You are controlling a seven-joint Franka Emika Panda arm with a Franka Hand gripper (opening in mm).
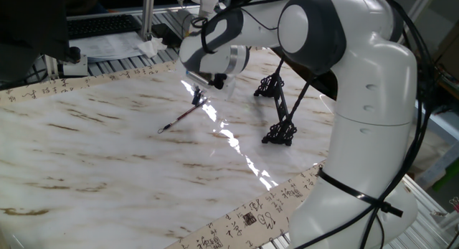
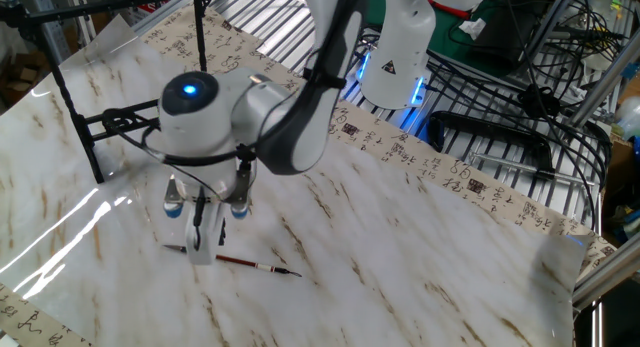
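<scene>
A thin brush with a reddish-brown handle (image 2: 245,263) lies across the marbled sheet (image 2: 400,257) in the second exterior view. My gripper (image 2: 203,255) is directly over the brush, hiding part of its shaft toward the left end. In the first exterior view the brush (image 1: 183,121) slants up to the right, its upper end beside the dark fingertips of my gripper (image 1: 198,98). Whether the fingers touch or enclose the shaft does not show clearly, nor does the gap between them.
A black rack (image 1: 280,109) stands on the sheet close to the arm; its frame (image 2: 85,127) is at upper left in the second view. Beyond the sheet are a keyboard (image 1: 104,26) and papers. Most of the marbled surface is bare.
</scene>
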